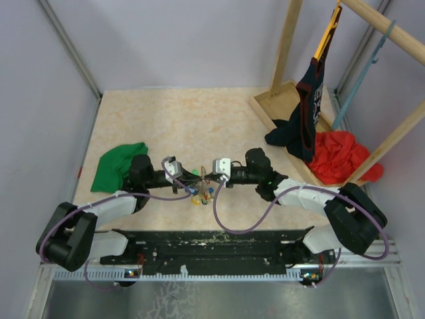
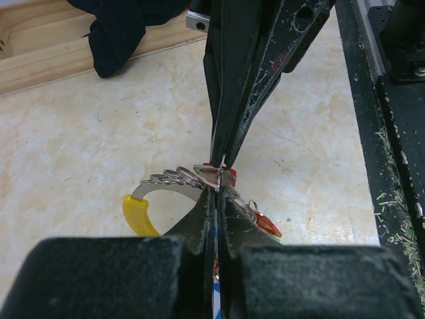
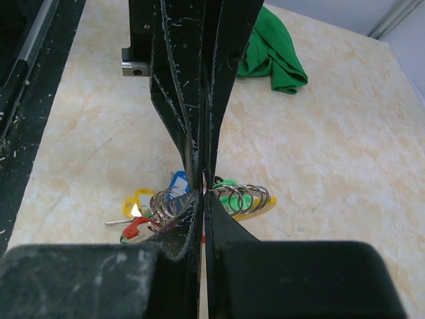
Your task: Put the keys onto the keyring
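Note:
Both grippers meet at the middle of the table over a bunch of keys. My left gripper is shut on the thin metal of the keyring [image 2: 176, 176], and my right gripper is shut at the same spot, its tips touching the ring's wire. Coiled rings and keys with yellow [image 2: 136, 214], red [image 3: 133, 229] and blue [image 3: 178, 178] heads hang below and around the tips. Whether a key is threaded on the ring cannot be told.
A green cloth [image 1: 113, 169] lies at the left. A wooden box [image 1: 279, 106] with dark and red cloths stands at the right under a wooden frame. The back of the table is clear.

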